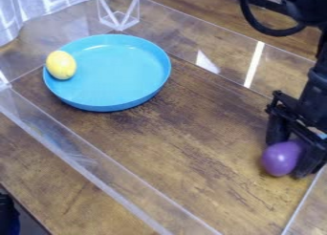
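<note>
A purple object (281, 159), rounded at its near end, lies on the wooden table at the right of the camera view. My black gripper (292, 139) is down over it from the right, shut on it, its fingers covering the far part of the object.
A blue plate (121, 81) sits at the upper left with a yellow egg-shaped object (60, 65) on its left side. Clear plastic panels (76, 167) edge the work area. The middle of the wooden table (153, 158) is clear.
</note>
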